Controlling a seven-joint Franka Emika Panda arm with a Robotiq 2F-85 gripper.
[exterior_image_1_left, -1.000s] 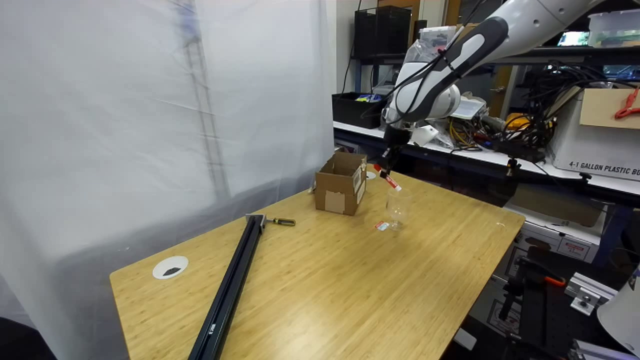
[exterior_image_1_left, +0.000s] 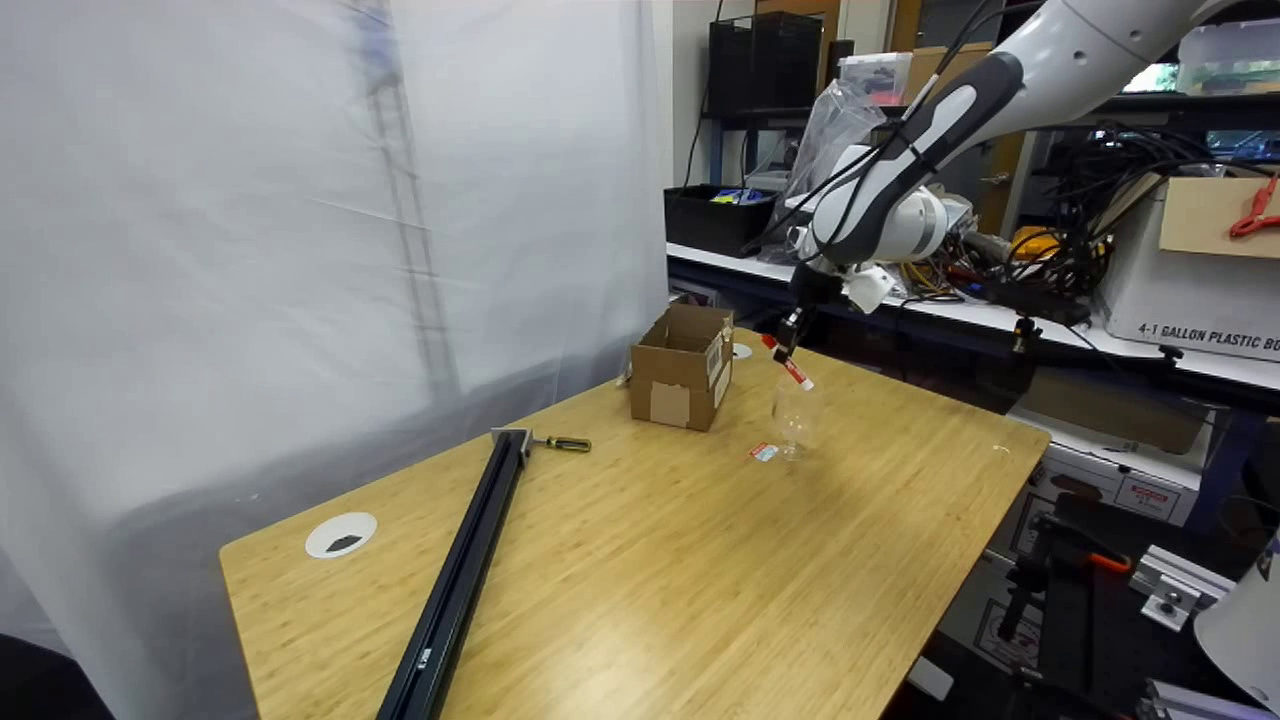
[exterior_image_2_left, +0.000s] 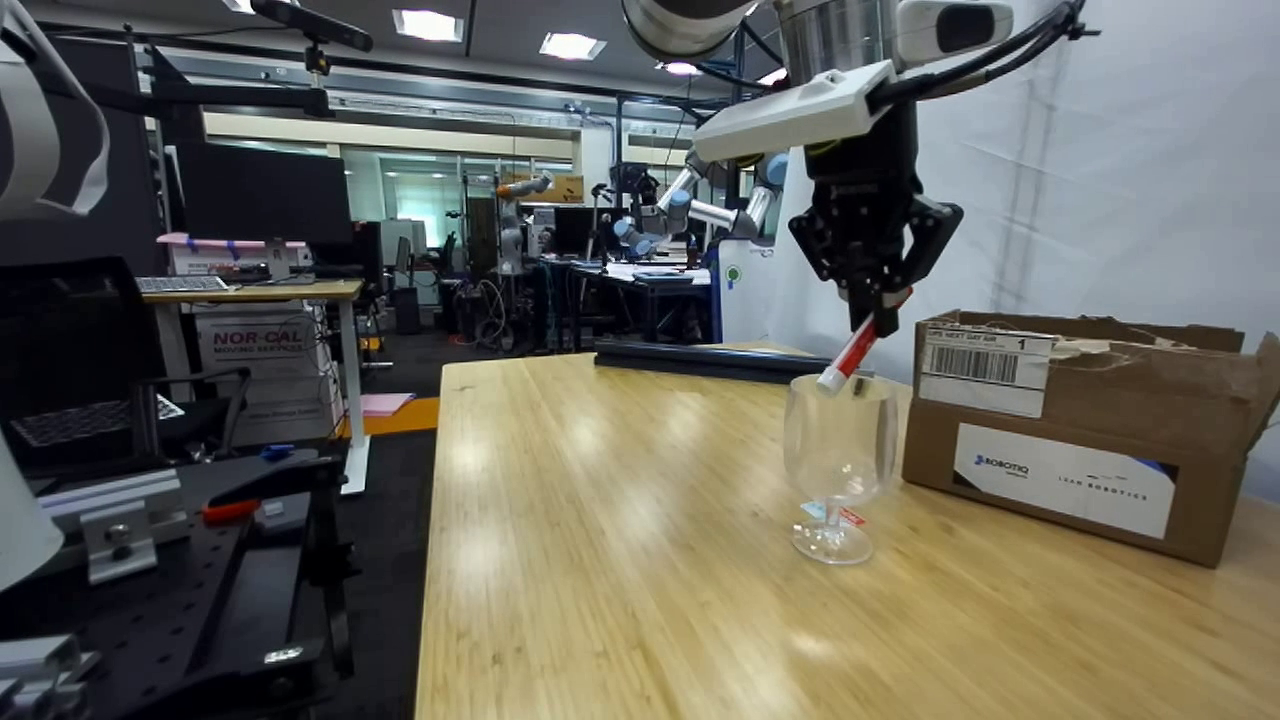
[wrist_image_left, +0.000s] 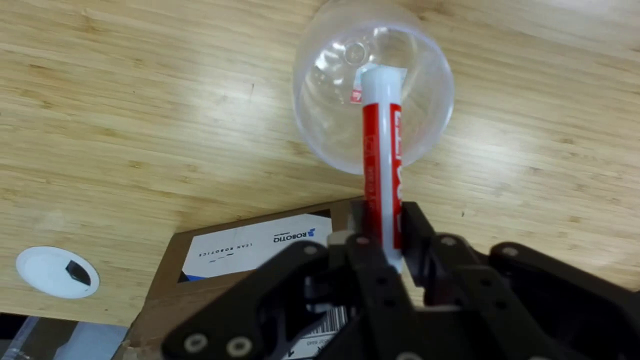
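Observation:
A red-and-white marker (wrist_image_left: 381, 156) is held in my gripper, which is shut on it near one end. It slants downward, its white end (exterior_image_2_left: 831, 380) at the rim of a clear stemmed glass (exterior_image_2_left: 840, 450) in exterior view 2. From the wrist view the marker crosses over the glass's opening (wrist_image_left: 330, 126); how far its tip lies below the rim cannot be told. The glass stands upright on the wooden table (exterior_image_1_left: 672, 528). In exterior view 1 the marker (exterior_image_1_left: 797, 374) tilts down over the glass (exterior_image_1_left: 793, 418).
Close beside the glass stands an open cardboard box (exterior_image_2_left: 1080, 432). A small red-and-white packet (exterior_image_1_left: 764, 452) lies by the glass's foot. Farther off are a screwdriver (exterior_image_1_left: 564, 443) and a long black rail (exterior_image_1_left: 462, 576). The table's front middle is bare.
The arm and gripper have shifted right in exterior view 1, bringing the marker's lower end farther right over the glass and slightly lower. The glass and box have not moved.

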